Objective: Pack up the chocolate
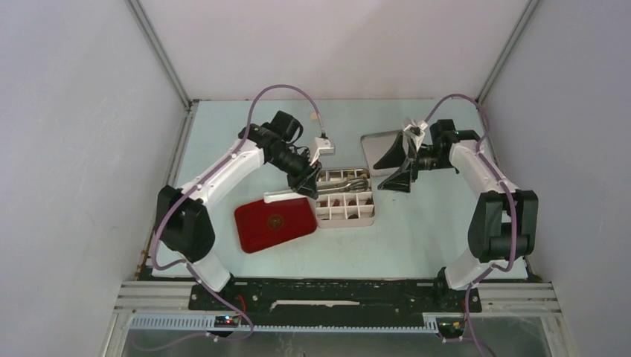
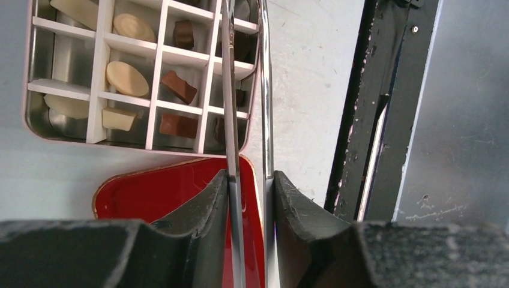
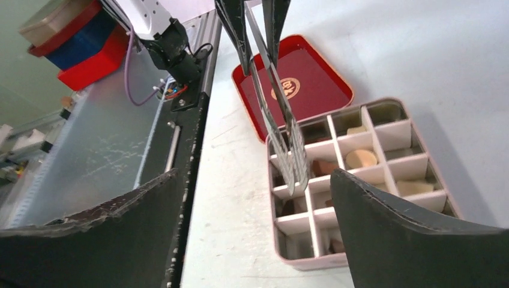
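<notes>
A pink compartment box (image 1: 344,219) holds pale and brown chocolates (image 2: 127,78) in its cells. The red tray (image 1: 260,230) lies left of it. My left gripper is shut on metal tongs, which reach over the box, their flat ends (image 3: 297,168) hanging above the cells in the right wrist view. My right gripper (image 1: 398,167) stands open just right of the box and tong ends, with nothing between its fingers.
A grey tray (image 1: 372,149) lies behind the right arm. The table is clear in front of the box and at the back middle; its front edge borders a dark rail.
</notes>
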